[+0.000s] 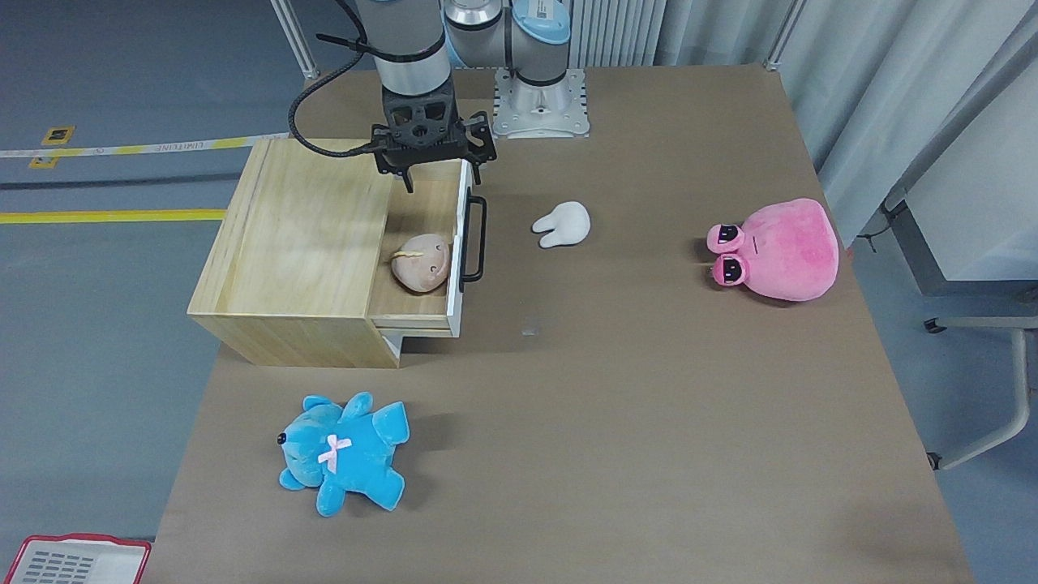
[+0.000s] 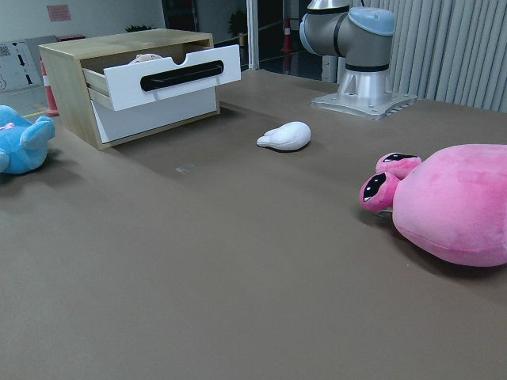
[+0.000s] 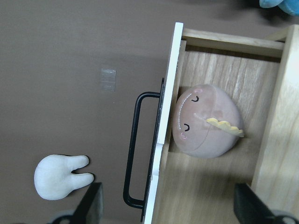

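Note:
My gripper (image 1: 443, 175) hangs over the back end of a wooden cabinet's open drawer, fingers spread apart with nothing between them; in the wrist view the fingertips (image 3: 95, 203) sit at the bottom edge. The drawer (image 2: 177, 75) has a white front and a black handle (image 3: 132, 144). Inside lies a pale pink round plush (image 3: 208, 121) with closed-eye face. A small white plush (image 1: 564, 224) lies on the table right of the drawer. A blue bear plush (image 1: 345, 453) lies in front of the cabinet, and a larger pink plush (image 1: 783, 251) lies at the table's right.
The wooden cabinet top (image 1: 292, 224) is bare. The brown table (image 1: 662, 428) is clear in its centre and front right. The robot's base (image 2: 364, 99) stands at the back. A red-rimmed basket (image 1: 78, 560) is on the floor at the lower left.

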